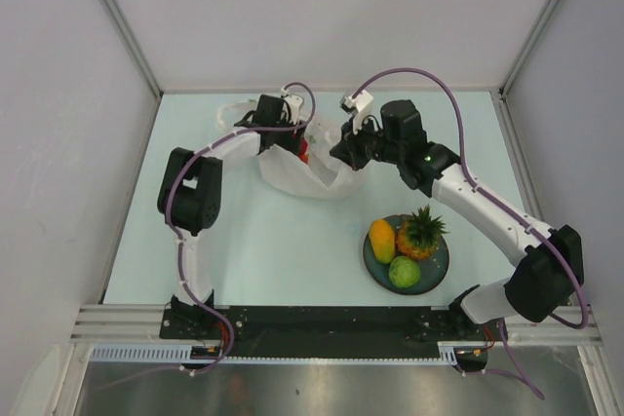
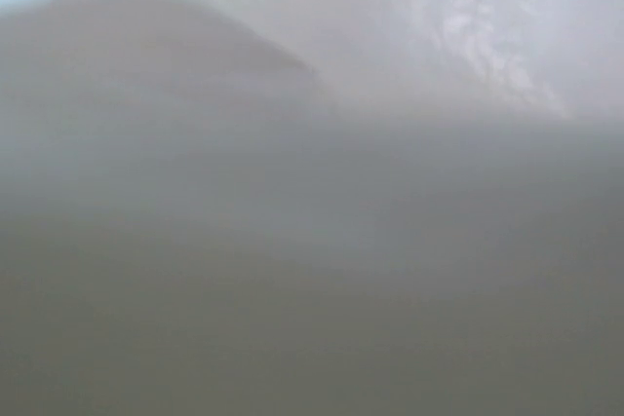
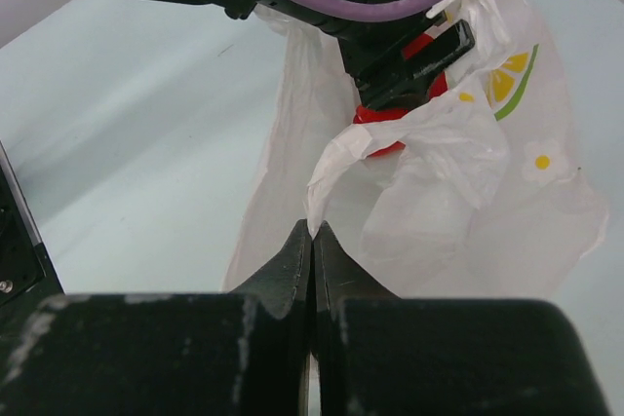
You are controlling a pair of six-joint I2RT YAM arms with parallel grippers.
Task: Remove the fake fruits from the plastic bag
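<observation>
The white plastic bag (image 1: 288, 174) lies at the back middle of the table, its mouth toward the right. My right gripper is shut on the bag's thin edge, holding it up. Inside the bag is a red fruit (image 1: 303, 155), partly covered by my left gripper. Dark left fingers (image 3: 444, 57) lie against the red fruit in the right wrist view; whether they grip it cannot be seen. The left wrist view is blurred and filled by pale plastic (image 2: 468, 26).
A dark plate (image 1: 429, 278) at the front right holds a yellow mango-like fruit (image 1: 382, 241), a pineapple (image 1: 422, 233) and a green round fruit (image 1: 405, 271). The table in front of the bag is bare.
</observation>
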